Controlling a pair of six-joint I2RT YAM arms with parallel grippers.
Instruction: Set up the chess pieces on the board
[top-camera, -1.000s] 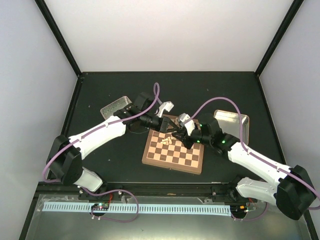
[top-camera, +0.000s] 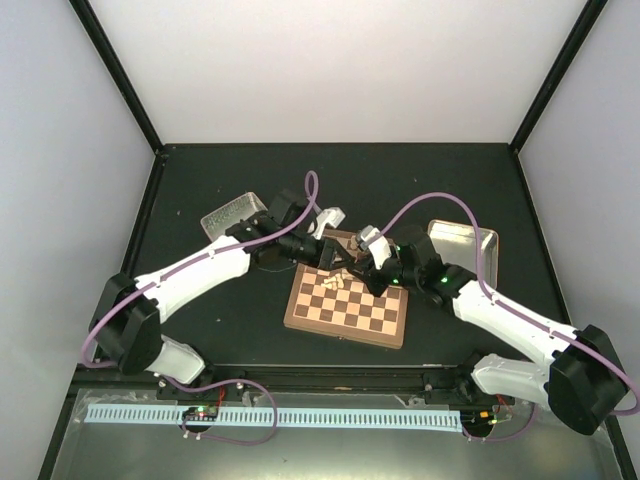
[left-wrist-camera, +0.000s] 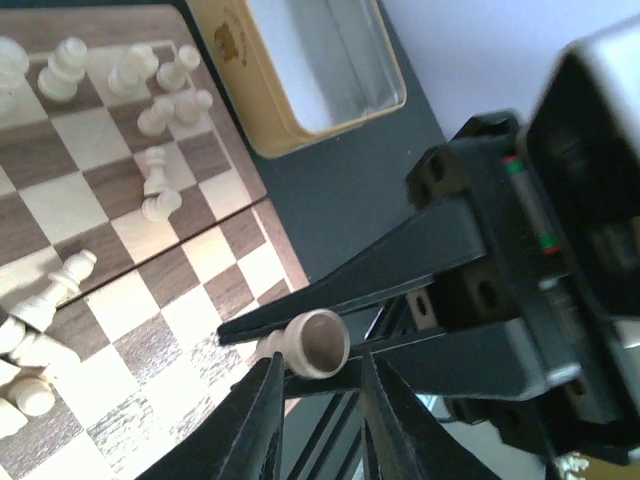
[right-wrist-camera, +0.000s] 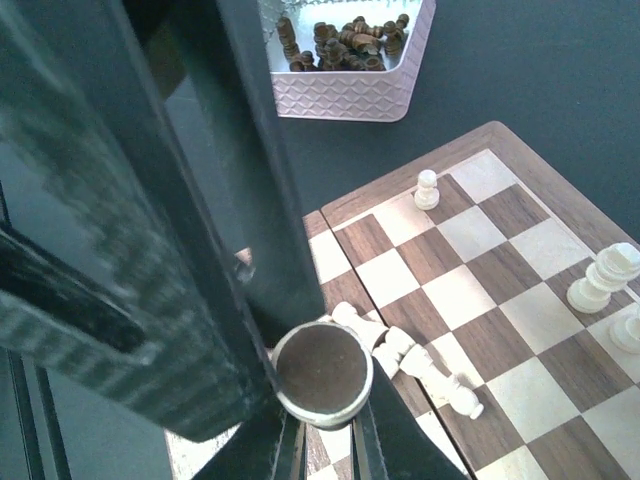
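Note:
The chessboard (top-camera: 344, 325) lies mid-table, the grippers over its back half. A white piece (left-wrist-camera: 315, 345) is between the fingers of my left gripper in the left wrist view; whether they grip it is unclear. The same piece, base toward the camera (right-wrist-camera: 322, 372), is at the tips of my right gripper, shut on it. Other white pieces lie on their sides (right-wrist-camera: 440, 385) on the board; several stand upright, such as a small one (right-wrist-camera: 426, 190) and a taller one (right-wrist-camera: 603, 275).
A tray of dark pieces (right-wrist-camera: 342, 100) is at the left of the table, a light tray (top-camera: 463, 236) at the right. The back of the table is clear.
My left gripper has shifted slightly toward the front-left over the last second. The right gripper has moved very little.

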